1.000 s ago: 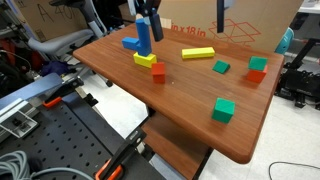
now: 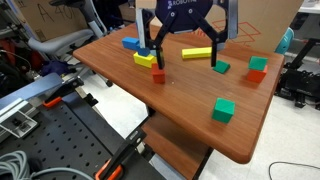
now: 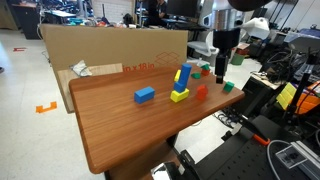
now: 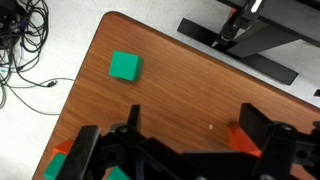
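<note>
My gripper [image 2: 185, 63] hangs open over the wooden table, its fingers wide apart with nothing held between them. One finger appears close above a red block [image 2: 158, 75] in the first exterior view; whether they touch I cannot tell. In the wrist view, the gripper shows bare wood between its fingertips, and the red block [image 4: 242, 138] lies by the right finger, partly hidden. A green block [image 4: 125, 65] lies beyond the left finger. Another green block [image 2: 222, 67] lies near the same fingertip.
A yellow bar [image 2: 198, 53] lies behind the gripper. Yellow blocks [image 2: 145, 59] and an upright blue block [image 3: 184, 76] stand nearby. A green block sits on a red block [image 2: 256, 76] to the right. In the second exterior view, the table's left part [image 3: 105, 125] is clear.
Over the last second my gripper has come down toward the table. The fingers stay apart, and the blocks have not visibly moved.
</note>
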